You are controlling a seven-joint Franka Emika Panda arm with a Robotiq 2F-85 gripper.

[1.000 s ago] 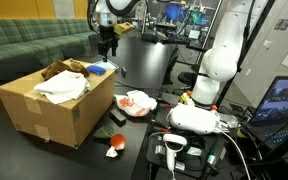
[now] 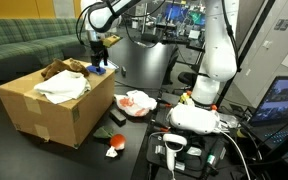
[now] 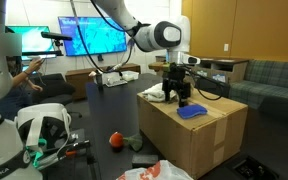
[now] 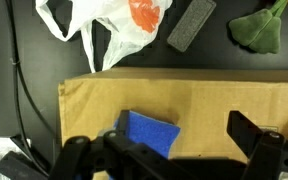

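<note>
A large cardboard box (image 2: 46,118) stands on the dark table. On its top lies a flat blue item (image 3: 193,111), also visible in the wrist view as a blue piece (image 4: 156,133) partly hidden by a finger. My gripper (image 3: 177,98) hangs just above the box top, close behind the blue item. Its fingers (image 4: 246,132) are spread wide apart, with nothing held between them. Beside the blue item, a white cloth (image 2: 62,86) and a brown cloth (image 2: 66,68) rest on the box.
Next to the box lie a white plastic bag (image 2: 136,103) with something orange in it, a dark grey block (image 4: 191,25), a green soft item (image 4: 256,32) and a red-orange item (image 2: 114,143).
My gripper has come down toward the box top and the blue item. The cloths, the blue item and the things on the table have not moved.
</note>
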